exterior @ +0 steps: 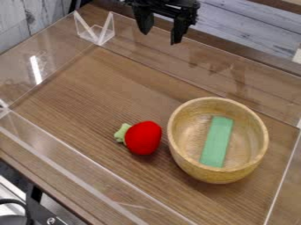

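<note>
A red strawberry-like object (143, 138) with a pale green top lies on the wooden table, left of a tan bowl (245, 148). Inside the bowl lies a green block (216, 141). The black gripper (160, 32) hangs at the top middle of the view, far from both objects and partly cut off by the top edge. Whether its fingers are open or shut is unclear.
Transparent tape or plastic pieces sit at the upper left and left edge. The middle of the table is clear. A dark area with a cable lies off the table at the bottom left.
</note>
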